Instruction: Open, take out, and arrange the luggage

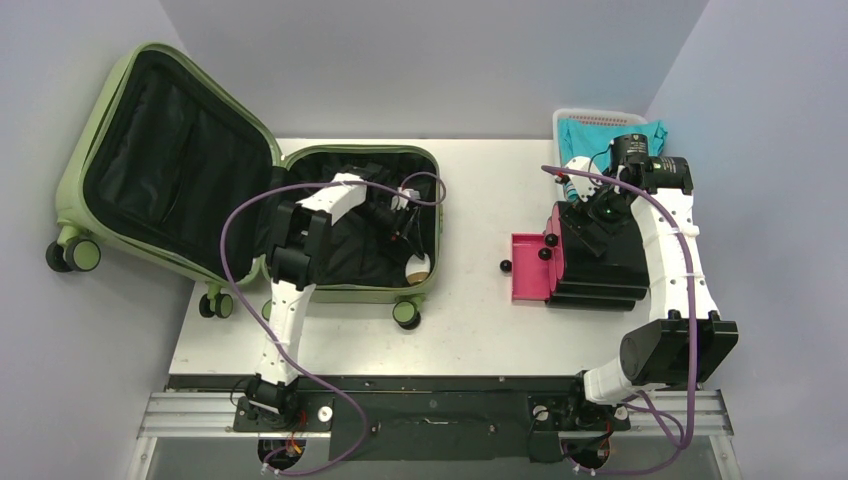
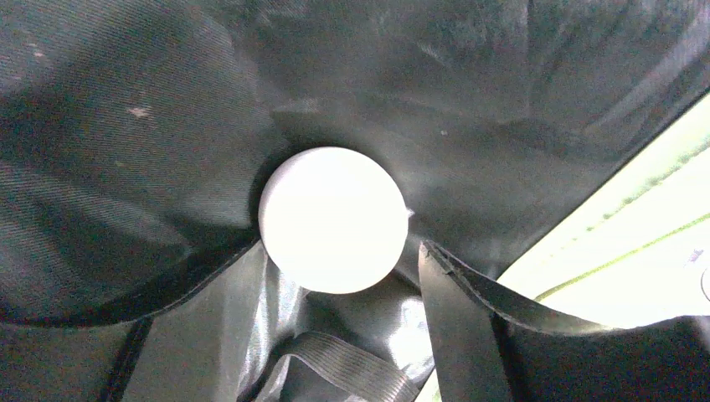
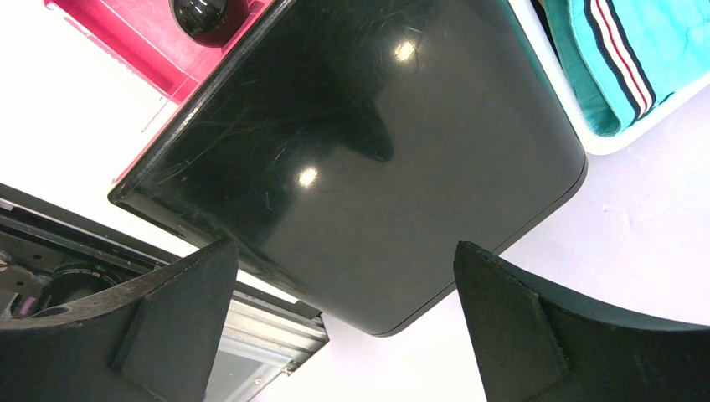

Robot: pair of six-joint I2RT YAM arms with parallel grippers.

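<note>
The green suitcase [image 1: 347,295] lies open, lid leaning back to the left. Inside its black-lined base, near the right side, sits a white cylindrical item [image 1: 416,264] with a tan lower part, seen end-on as a white disc [image 2: 332,219] in the left wrist view. My left gripper is open around its near edge, a finger on either side; whether they touch it is unclear. My right gripper hangs open over the black top of the pink drawer unit [image 3: 377,167], nothing between its fingers.
The unit's pink drawer [image 1: 530,255] is pulled out, with black round knobs beside it. A white basket [image 1: 558,118] with turquoise cloth [image 1: 590,137] stands at back right. The middle of the white table [image 1: 470,340] is clear.
</note>
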